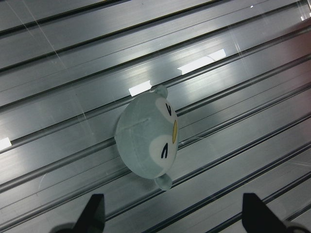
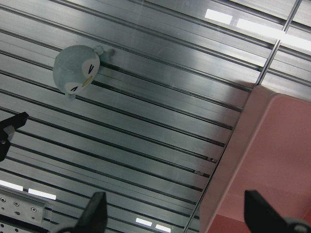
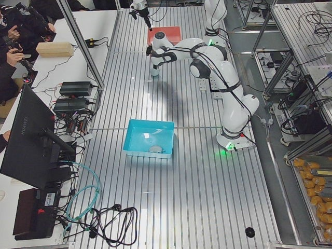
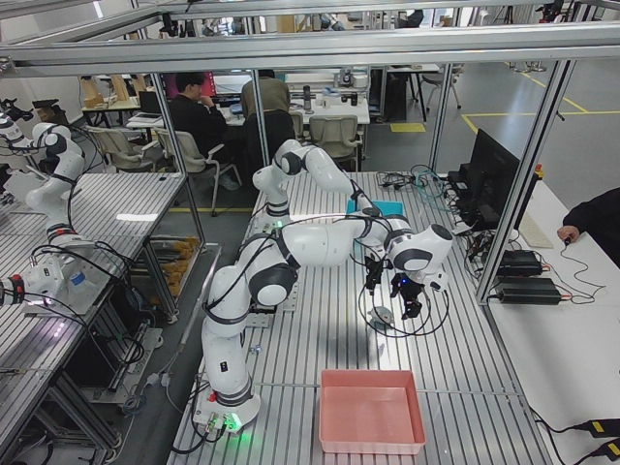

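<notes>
A pale blue-grey plush penguin lies on the slatted metal table; it also shows at the upper left of the right wrist view (image 2: 74, 72) and small in the camera left view (image 3: 154, 72). My left gripper hangs over the plush, its two fingers wide apart with nothing between them. My right gripper is open and empty, above the table beside the plush, with a pink bin (image 2: 243, 145) below its right side. Both arms reach toward the middle of the table in the camera right view.
The pink bin (image 4: 371, 446) sits near one table end; a turquoise bin (image 3: 132, 154) with a grey object inside (image 3: 155, 149) is at the other. A monitor (image 3: 28, 140) and coiled cables line the table side. The table between the bins is mostly clear.
</notes>
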